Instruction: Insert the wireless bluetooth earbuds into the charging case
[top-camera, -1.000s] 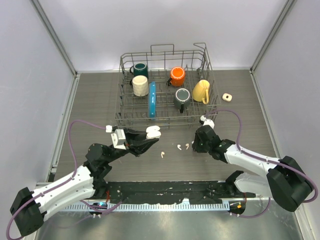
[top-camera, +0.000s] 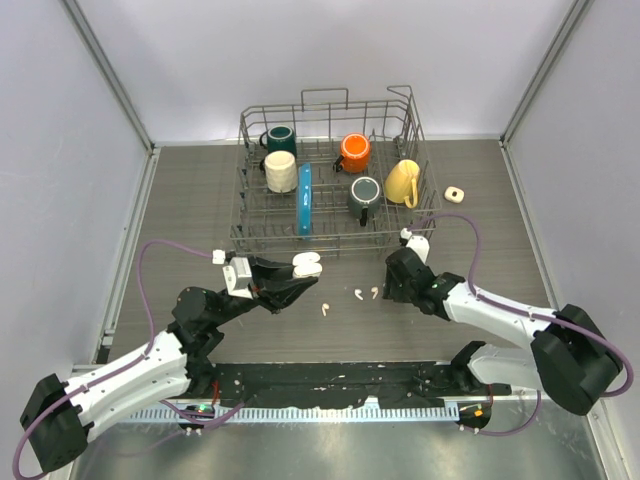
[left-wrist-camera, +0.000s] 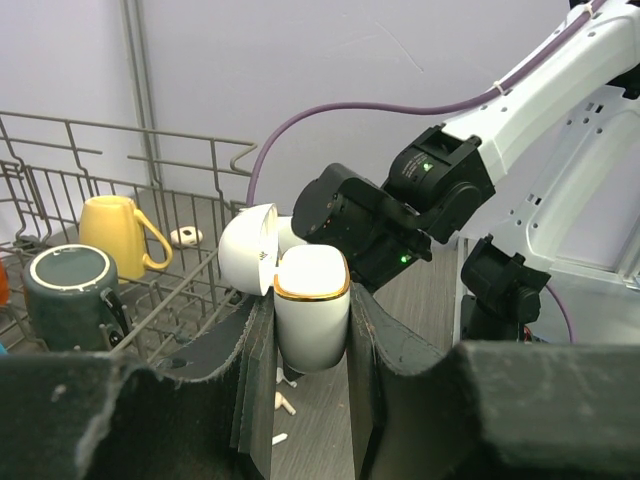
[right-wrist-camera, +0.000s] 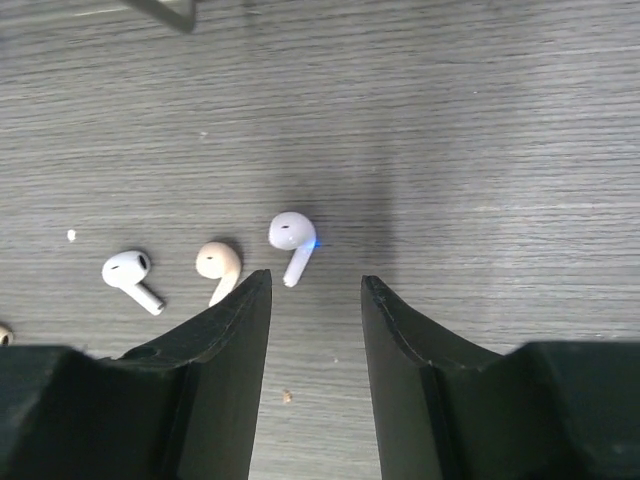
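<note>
My left gripper (top-camera: 298, 278) is shut on the white charging case (left-wrist-camera: 312, 325), held upright in the left wrist view with its lid (left-wrist-camera: 250, 250) flipped open. My right gripper is part open, empty, above the table. In the right wrist view an earbud (right-wrist-camera: 292, 231) with a blue glint lies just beyond the fingertips; a beige earbud (right-wrist-camera: 216, 262) and another white earbud (right-wrist-camera: 126, 272) lie to its left. A further small piece (top-camera: 325, 309) lies below the case in the top view.
A wire rack (top-camera: 333, 240) with mugs and a blue item fills the back. A small white object (top-camera: 454, 194) lies right of it. Bare table (top-camera: 170, 210) shows at left and right.
The right arm has shifted slightly over the last second, its wrist and elbow moving a little. The left arm and case look unchanged.
</note>
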